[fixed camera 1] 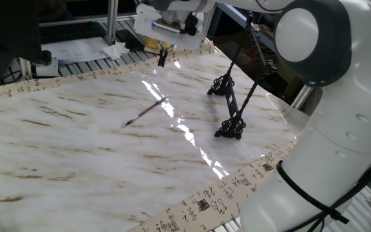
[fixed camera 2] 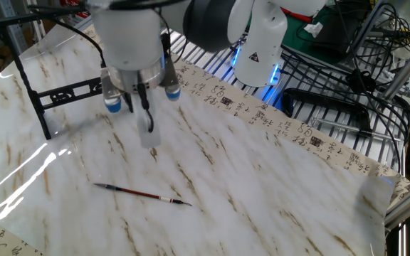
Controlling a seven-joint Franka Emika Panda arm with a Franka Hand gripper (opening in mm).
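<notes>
A slim brush (fixed camera 1: 144,113) with a brownish-red handle lies flat on the marble-patterned table top, apart from everything else. In exterior view 2 the same brush (fixed camera 2: 142,193) stretches from left to right across the near middle of the table. My gripper (fixed camera 1: 162,63) hangs above the far side of the table, pointing down, clear of the brush. From the other side, the gripper (fixed camera 2: 149,142) shows as a pale, blurred finger shape beneath the white wrist. Its fingers are too small and overlapped to tell whether they are apart, and no held object stands out.
A black ornate rack (fixed camera 1: 232,106) stands on the table to the right of the brush in exterior view 1. A beige border (fixed camera 1: 201,205) with black writing runs along the table edges. Bare table surrounds the brush; bright glare (fixed camera 1: 187,134) crosses the middle.
</notes>
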